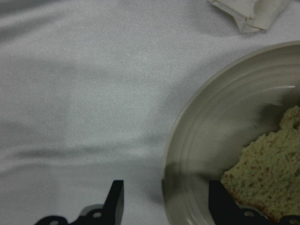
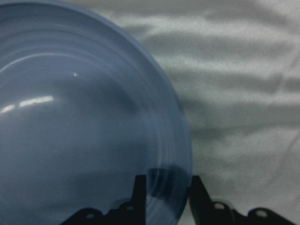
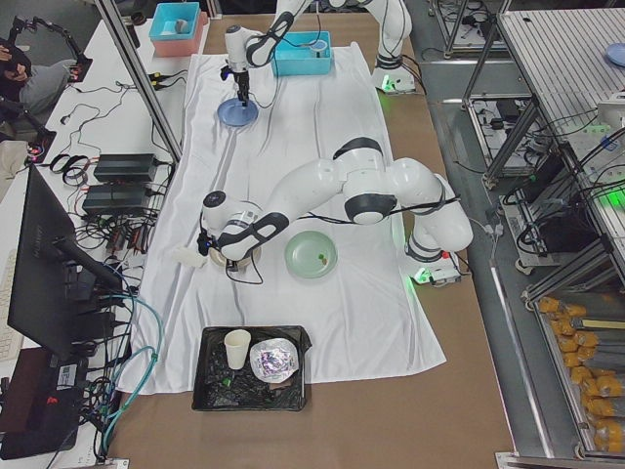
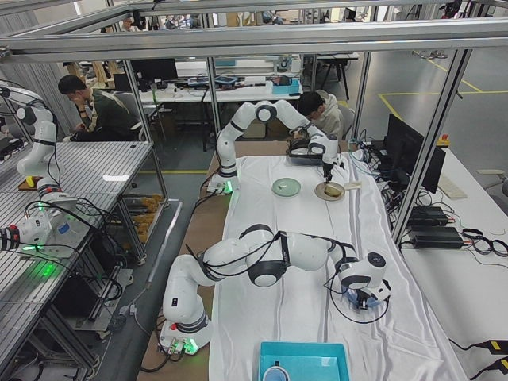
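A beige plate (image 1: 187,140) holds a piece of bread (image 1: 262,173). My left gripper stands open over its rim, one finger over the plate, the other over the cloth. A folded paper (image 1: 248,14) lies beside that plate. At the far end, in the camera left view, my right gripper (image 3: 243,101) is down at a blue plate (image 2: 79,131). In the right wrist view that gripper is open, with its fingertips either side of the plate's right rim.
A green plate (image 3: 311,254) sits mid-cloth. A black tray (image 3: 252,391) with a cup and foil item is at one end, a cyan bin (image 4: 304,357) with a cup at the other.
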